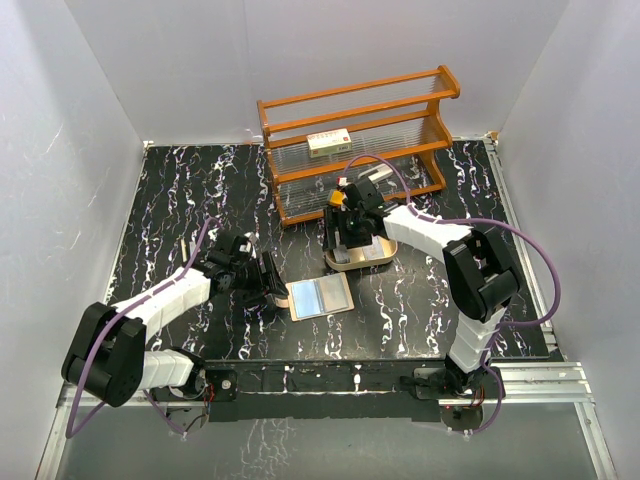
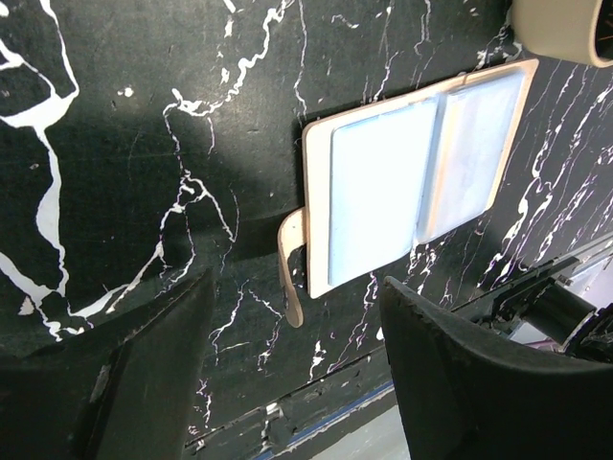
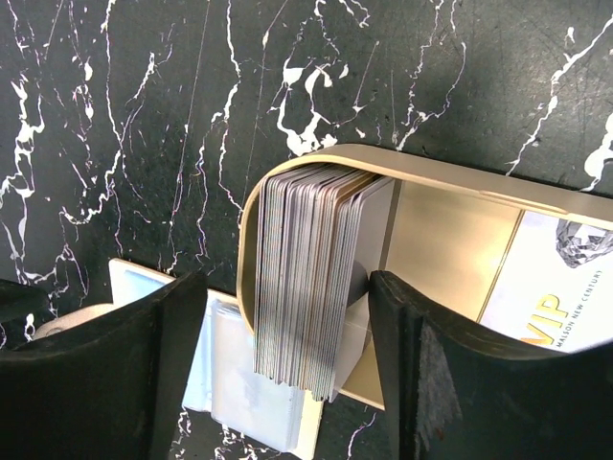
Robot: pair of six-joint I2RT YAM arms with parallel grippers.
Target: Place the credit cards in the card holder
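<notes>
The open card holder (image 2: 378,187) lies on the black marble surface, with clear sleeves and a curved strap at its left end. Above it in the left wrist view, my left gripper stands open, empty, near the strap end. A stack of credit cards (image 3: 302,278) sits at one end of an oval tan tray (image 3: 450,240). My right gripper is around that stack, one finger on each side; whether it presses on the cards I cannot tell. A white card marked VIP (image 3: 541,297) lies further along the tray.
A wooden tiered rack (image 1: 350,95) stands at the back with a small white box (image 1: 329,142) and other small items. The surface left of the holder is mostly clear. Side walls bound the workspace.
</notes>
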